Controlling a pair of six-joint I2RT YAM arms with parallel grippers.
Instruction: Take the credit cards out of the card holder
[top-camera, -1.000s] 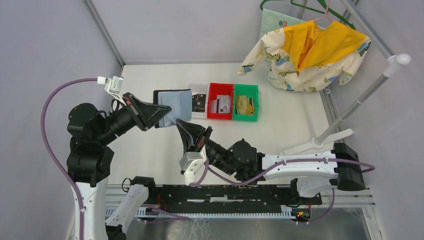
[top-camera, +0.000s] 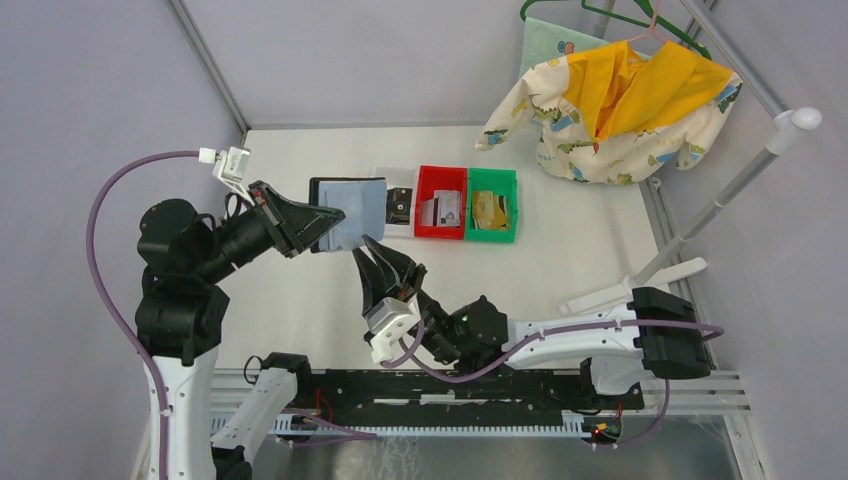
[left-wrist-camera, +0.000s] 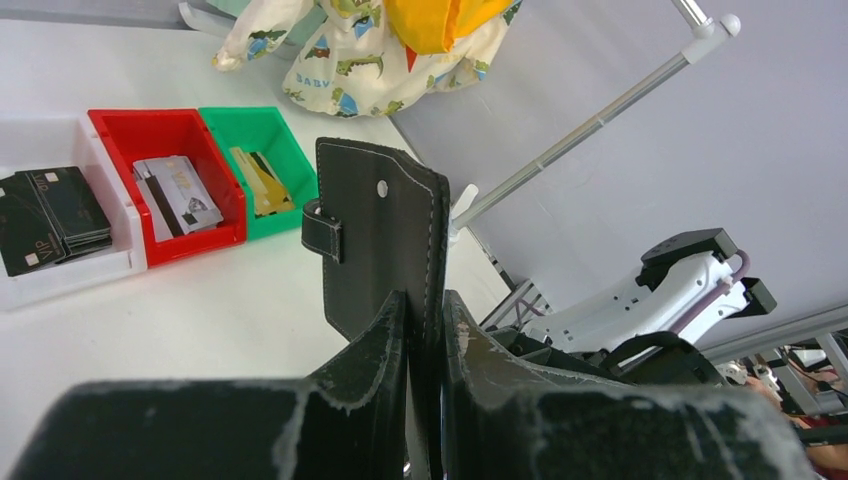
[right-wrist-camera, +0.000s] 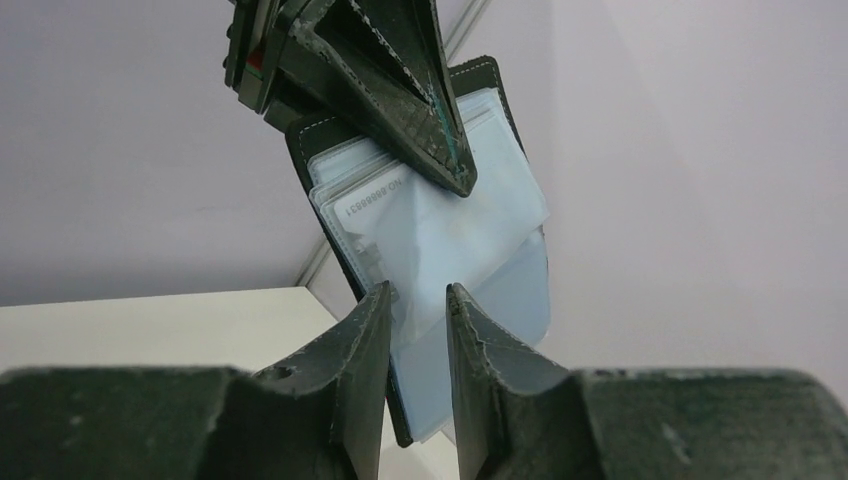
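Observation:
A black card holder (left-wrist-camera: 370, 235) with a snap strap is held above the table, my left gripper shut on it. Its pale, clear sleeves (right-wrist-camera: 445, 215) hang loose on the other side, facing my right arm. Printed numbers show on a whitish surface in one sleeve; whether that is a card's face I cannot tell. Close to the sleeves' lower edge, my right gripper stands open with a narrow gap between its fingertips. The sleeves appear behind that gap, and contact with them is not clear.
On the table stand a white tray with black cards (left-wrist-camera: 55, 215), a red tray (top-camera: 442, 172) with grey-white cards, and a green tray (top-camera: 492, 178) with gold cards. Clothes (top-camera: 620, 110) hang at the back right. The table's front is clear.
The left gripper and holder have barely moved.

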